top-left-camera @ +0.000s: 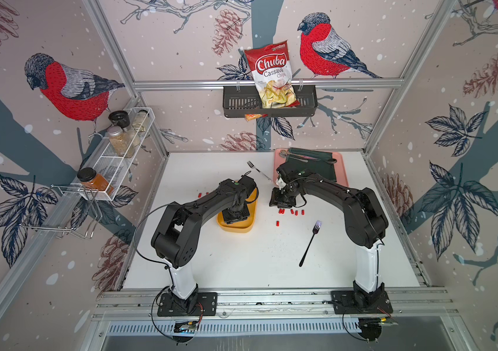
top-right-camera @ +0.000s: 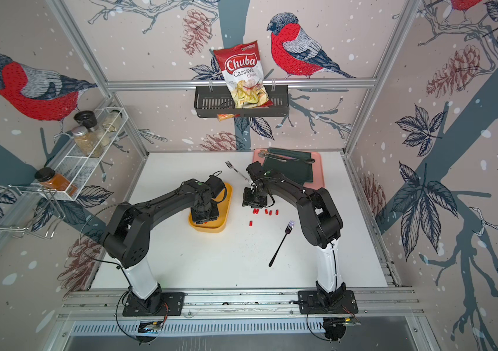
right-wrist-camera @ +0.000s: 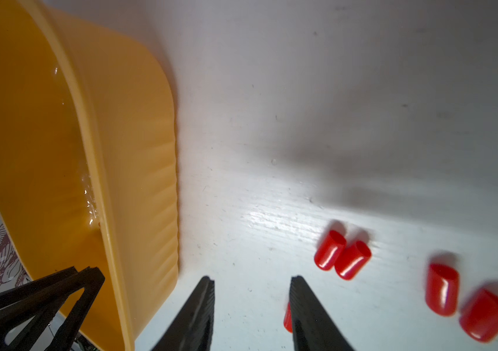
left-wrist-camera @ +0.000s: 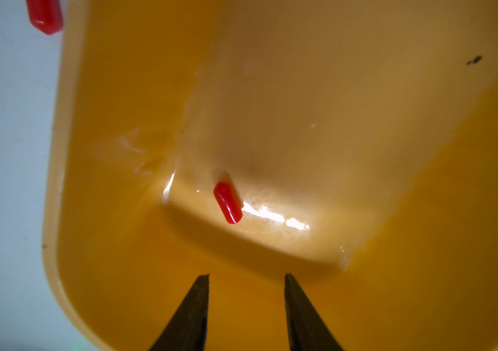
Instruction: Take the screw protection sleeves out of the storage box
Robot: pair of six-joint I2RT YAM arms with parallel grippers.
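One red sleeve [left-wrist-camera: 228, 202] lies on the floor of the orange storage box [left-wrist-camera: 62, 175]. My open left gripper is over the box, near that sleeve, with nothing between its fingers. Outside the box, another red sleeve [left-wrist-camera: 44, 14] lies on the left. My right gripper is to the right of the box [right-wrist-camera: 143, 175], fingers apart and empty, above the table. Several red sleeves [right-wrist-camera: 442, 289] lie loose on the white table below and around it.
A fork [top-left-camera: 310, 245] lies at front right, another fork [top-left-camera: 259, 170] behind. A pink tray [top-left-camera: 341, 169] with dark items sits at back right. The table's front middle [top-left-camera: 260, 263] is clear.
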